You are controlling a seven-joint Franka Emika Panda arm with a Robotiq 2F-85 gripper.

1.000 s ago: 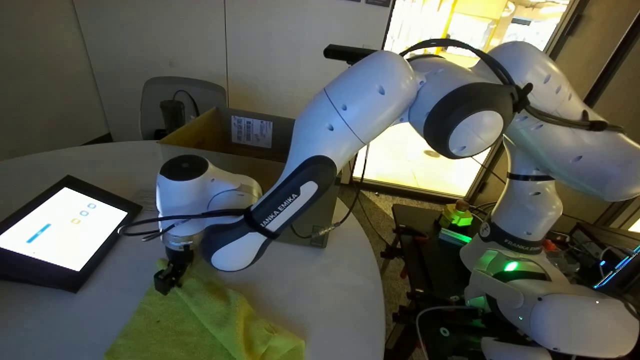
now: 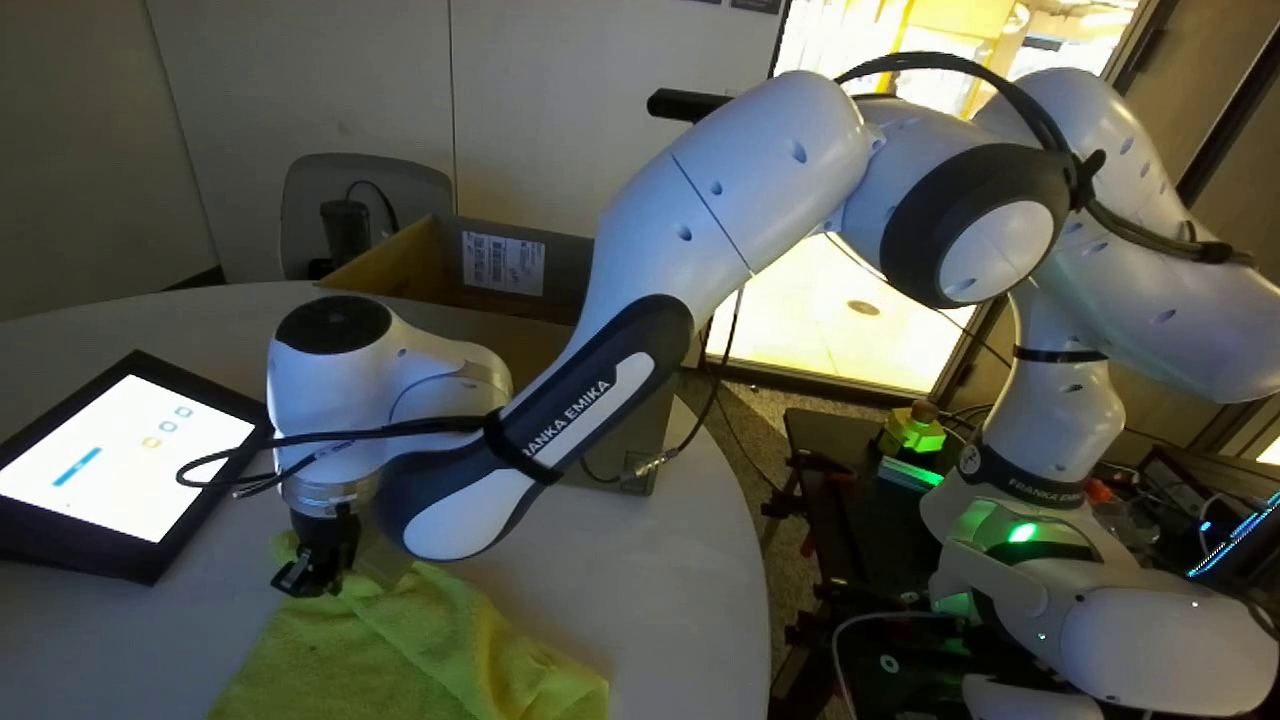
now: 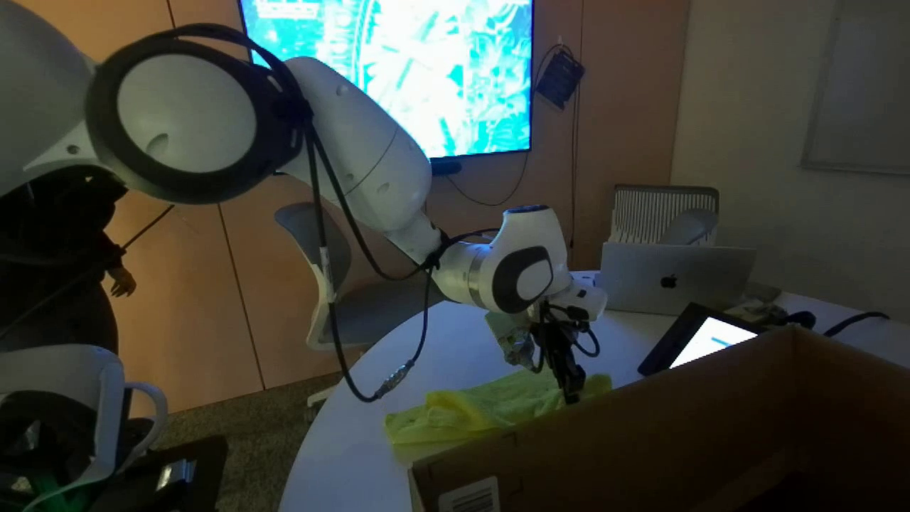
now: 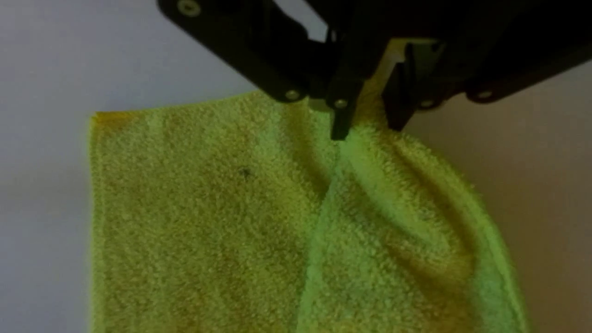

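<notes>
A yellow-green towel (image 2: pixel 396 660) lies on the white table, flat over part of its area and folded elsewhere. My gripper (image 2: pixel 307 583) is at its far edge, pointing down. In the wrist view the gripper is shut on the towel (image 4: pixel 205 222), a bunched piece of cloth passing between the two dark fingers. From there a raised fold runs toward the lower right, while the left part stays flat with its corner showing. Exterior view 2 has the gripper (image 3: pixel 573 391) low over the towel (image 3: pixel 486 405), partly behind the box.
A cardboard box (image 3: pixel 648 435) stands beside the towel. The tablet (image 2: pixel 132 456) with a lit screen is left of my gripper, quite close. A laptop (image 3: pixel 674 277) sits farther back. Bare table (image 2: pixel 672 576) lies right of the towel.
My gripper has shifted left in exterior view 1, toward the tablet. The towel's gripped part has moved left with it, and its folds there have changed shape; its near part looks unmoved.
</notes>
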